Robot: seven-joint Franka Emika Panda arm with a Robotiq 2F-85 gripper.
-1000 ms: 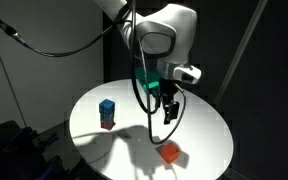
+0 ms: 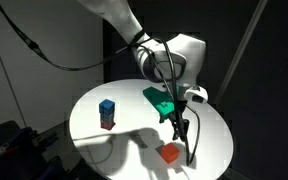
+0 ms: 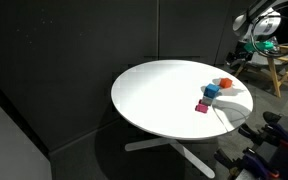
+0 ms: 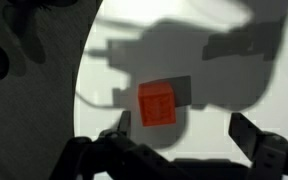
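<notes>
An orange-red block [image 2: 169, 152] lies on the white round table, and it also shows in the wrist view as a red block [image 4: 157, 104]. My gripper [image 2: 180, 130] hangs above the table close to this block, apart from it. In the wrist view the gripper's fingers [image 4: 242, 130] are wide apart, with bare table between the tips and the block a little further up in the picture. The gripper is open and empty.
A blue block [image 2: 106, 106] and a red block [image 2: 107, 124] are toward the left of the table; I cannot tell whether they are stacked. The table's curved edge runs left of the orange-red block in the wrist view. Much of the tabletop is clear.
My gripper has moved to the right and lower, coming closer to the orange-red block. The blocks have stayed where they were.
</notes>
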